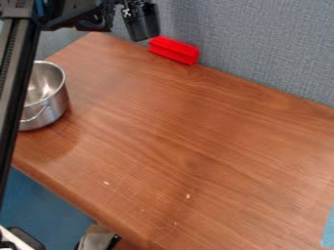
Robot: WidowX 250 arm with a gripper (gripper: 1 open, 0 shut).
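The black gripper (140,21) hangs at the top edge of the camera view, above and left of a red block-like object (174,51) that lies at the back of the wooden table against the grey partition. The fingers are dark and partly cropped, and whether they stand apart is hard to see. Nothing is visible held in them. A steel pot (42,103) stands at the left of the table, partly behind the black arm.
The middle and right of the wooden table (196,146) are clear. A grey partition (261,59) runs along the back. The table's front left edge drops to a blue floor.
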